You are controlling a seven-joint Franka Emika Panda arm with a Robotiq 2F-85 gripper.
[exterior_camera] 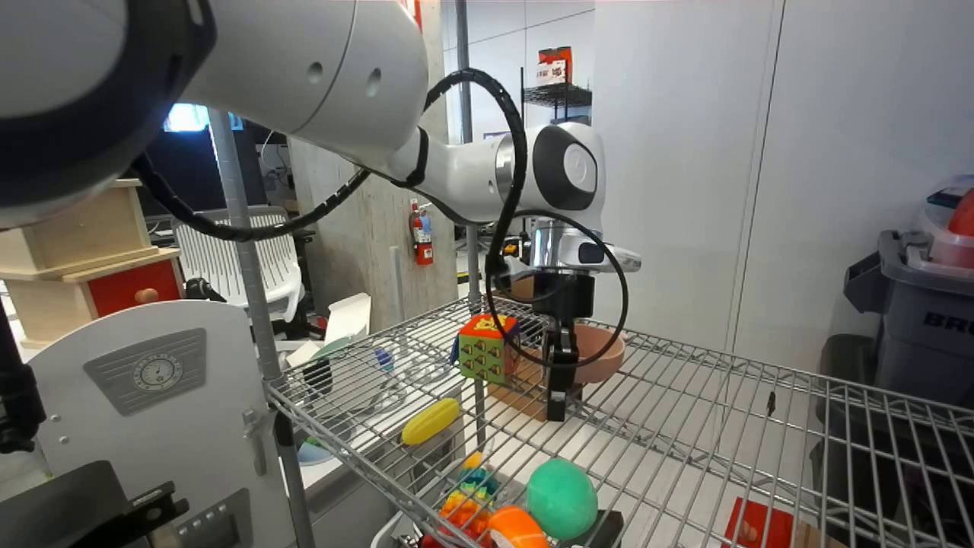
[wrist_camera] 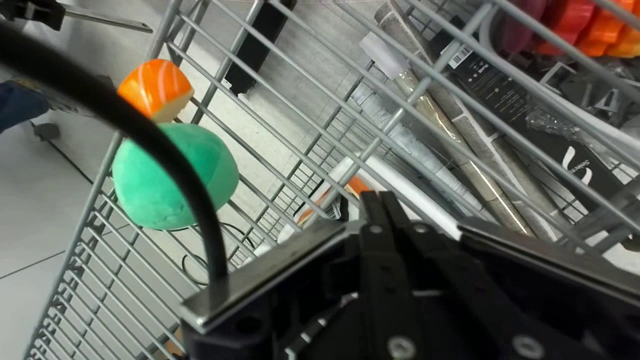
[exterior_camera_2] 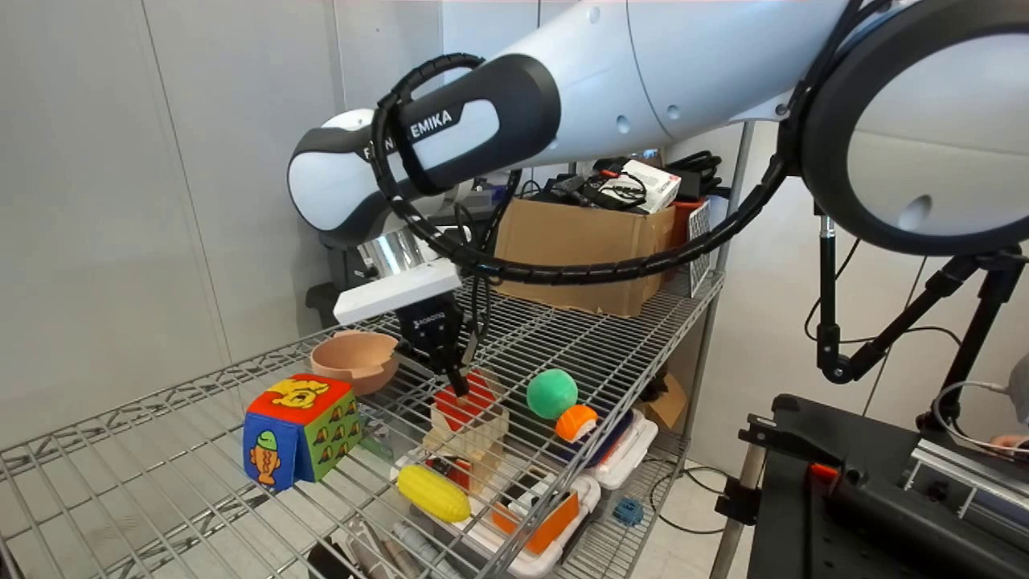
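Observation:
My gripper (exterior_camera: 558, 412) points down at the wire shelf, close beside a pink bowl (exterior_camera: 603, 357) that stands partly behind it in exterior view 1. From the other side, the gripper (exterior_camera_2: 459, 389) is to the right of the bowl (exterior_camera_2: 353, 359); whether they touch is unclear. In the wrist view the fingers (wrist_camera: 375, 234) are together and nothing shows between them; the bowl is out of that view. A soft picture cube (exterior_camera_2: 304, 425) sits close to the bowl. A yellow corn toy (exterior_camera_2: 434, 492) lies nearer the shelf's front.
A green ball (wrist_camera: 180, 174) and an orange sushi-like piece (wrist_camera: 157, 89) rest by the shelf edge. A cardboard box (exterior_camera_2: 579, 252) fills the shelf's far end. The arm's cable loops beside the gripper. Bare wire shelf (exterior_camera: 712, 402) extends right in exterior view 1.

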